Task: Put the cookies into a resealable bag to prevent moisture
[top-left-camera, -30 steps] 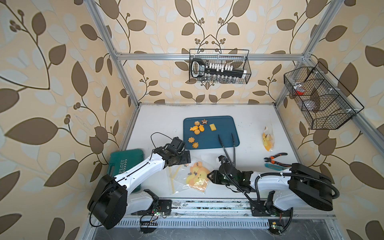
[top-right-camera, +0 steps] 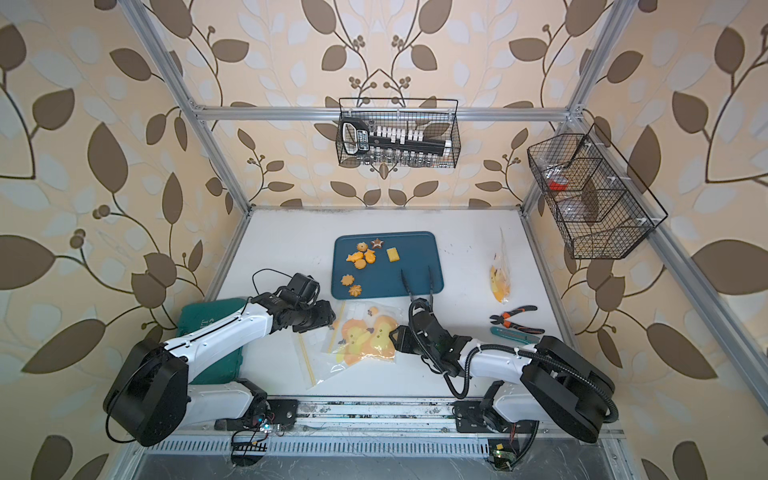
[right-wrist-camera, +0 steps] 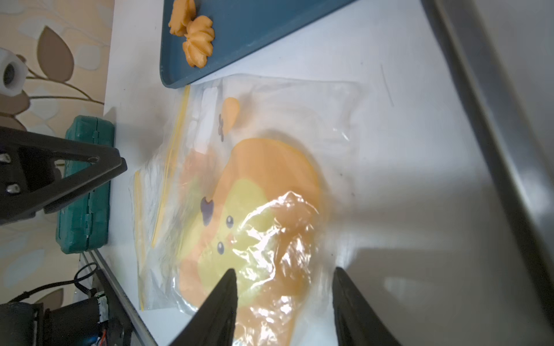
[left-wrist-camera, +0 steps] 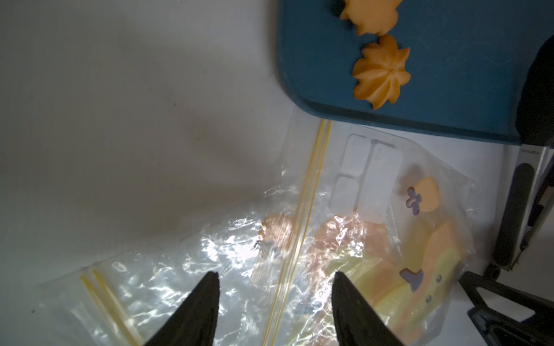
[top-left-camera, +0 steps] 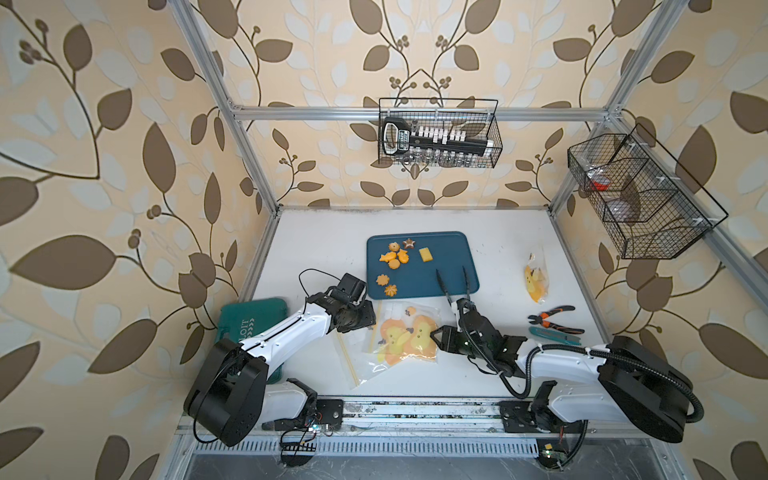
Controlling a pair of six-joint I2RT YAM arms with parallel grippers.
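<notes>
Two overlapping clear resealable bags [top-left-camera: 400, 340] with orange and yellow bear prints and yellow seal strips lie flat in front of the blue tray. Several orange cookies [top-left-camera: 392, 257] sit on the tray [top-left-camera: 444, 276], with two flower-shaped ones, one of them a ridged cookie [left-wrist-camera: 382, 72], near its front left corner. My left gripper hangs over the bags' zip ends, fingers apart, nothing visibly held. Over the bags' printed right end, my right gripper stands open. Whether any fingertip touches the film cannot be made out.
Black-handled tongs [left-wrist-camera: 519, 201] rest on the tray's front right, near the right arm. A third bag [top-left-camera: 537, 280], pliers [top-left-camera: 552, 320] and a teal tool [top-left-camera: 554, 335] lie at right. A green case [top-left-camera: 248, 320] is at left.
One of the overlapping bags has shifted right and away from the front edge, with their prints lying more spread out. My right gripper has moved right; the left has moved only slightly.
</notes>
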